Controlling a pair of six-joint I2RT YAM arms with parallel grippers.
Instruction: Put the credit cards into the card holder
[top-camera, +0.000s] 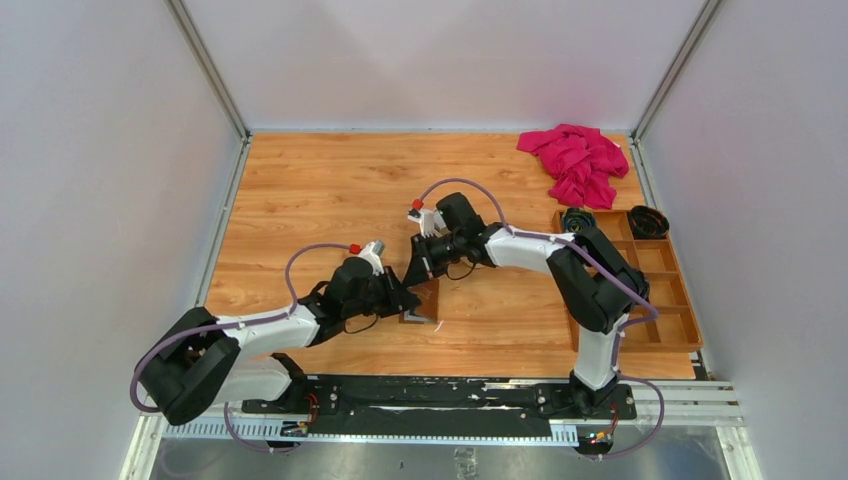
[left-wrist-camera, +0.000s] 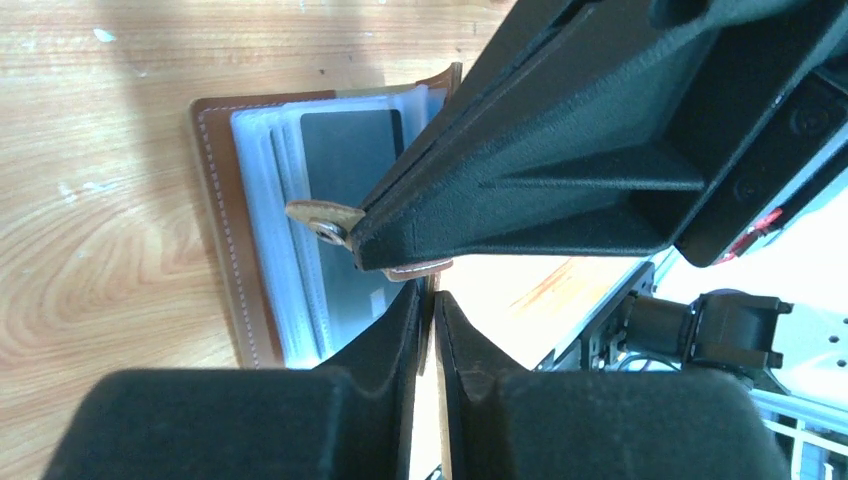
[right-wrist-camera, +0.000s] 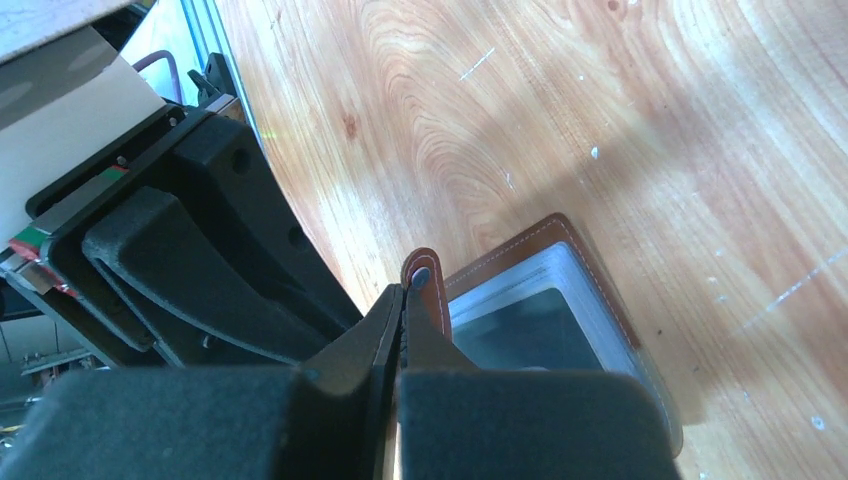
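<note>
The brown leather card holder (left-wrist-camera: 230, 240) lies open on the table, with clear plastic sleeves (left-wrist-camera: 270, 200) and a dark card or insert (right-wrist-camera: 520, 330) visible in it. My left gripper is over the holder's right edge, its fingertips close together on a thin brown edge; whether it grips it is unclear. My right gripper is shut at the holder's leather strap tab (right-wrist-camera: 425, 275), which stands up at its fingertips. In the top view both grippers meet over the holder (top-camera: 420, 310), hiding much of it.
A wooden organiser tray (top-camera: 660, 290) with dark coiled items is at the right. A crumpled pink cloth (top-camera: 580, 160) lies at the back right. The table's left and back areas are otherwise clear.
</note>
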